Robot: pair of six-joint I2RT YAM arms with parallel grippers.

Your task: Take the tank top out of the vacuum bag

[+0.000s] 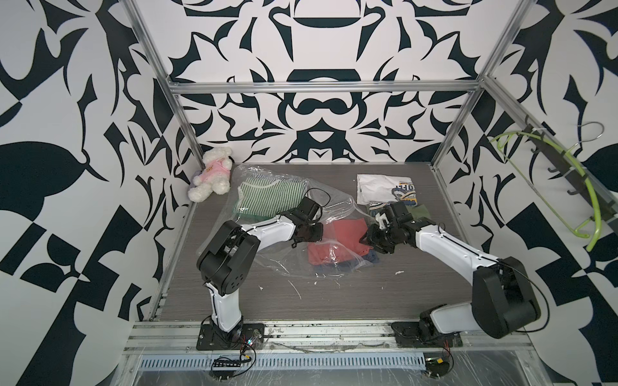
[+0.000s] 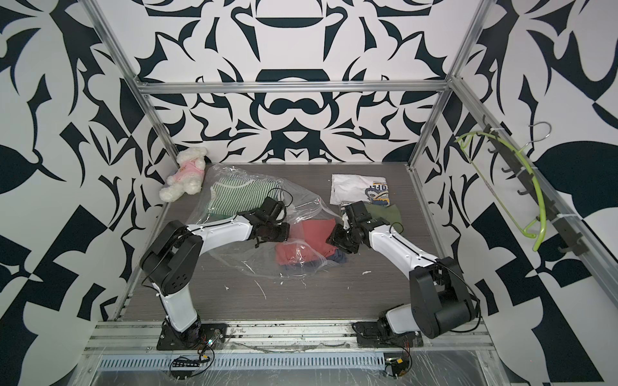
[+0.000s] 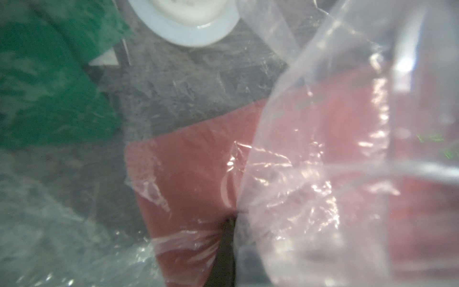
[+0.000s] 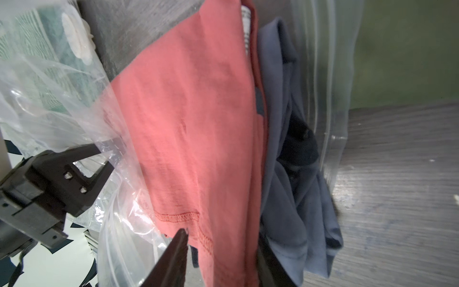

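The clear vacuum bag (image 1: 273,252) lies flat across the table. In it are a green-striped top (image 1: 270,196) at the back left and a red garment (image 1: 346,238) toward its right end; which one is the tank top I cannot tell. My left gripper is shut at the bag's film, which creases at its fingertips (image 3: 225,256). At the right end of the red garment, my right gripper is part open, its fingers (image 4: 174,260) on either side of the red cloth's fold. Dark blue cloth (image 4: 286,210) lies under and beside the red one.
Outside the bag, a white printed shirt (image 1: 376,188) and olive cloth (image 1: 419,211) lie at the back right. A teddy bear (image 1: 213,173) sits in the back left corner. The front of the table is clear apart from small scraps. A green hanger (image 1: 592,199) hangs at right.
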